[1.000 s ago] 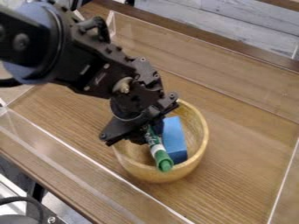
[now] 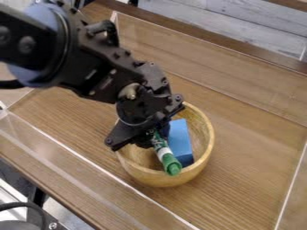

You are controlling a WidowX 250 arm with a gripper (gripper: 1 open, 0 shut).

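A tan round bowl point(image 2: 196, 164) sits on the wooden table. The black gripper point(image 2: 153, 135) reaches down into its left side, shut on a green tube with a white band point(image 2: 170, 163), which slants toward the bowl's front. A blue block point(image 2: 181, 137) lies in the bowl at the tube's right. The fingertips and the tube's upper end are partly hidden by the gripper's body.
Bare table point(image 2: 249, 126) stretches to the right of the bowl and behind it. Raised edges run along the back and right side. A black cable point(image 2: 27, 207) lies at the lower left.
Over the last second the gripper and the green tube have shifted very slightly within the bowl; otherwise little differs.
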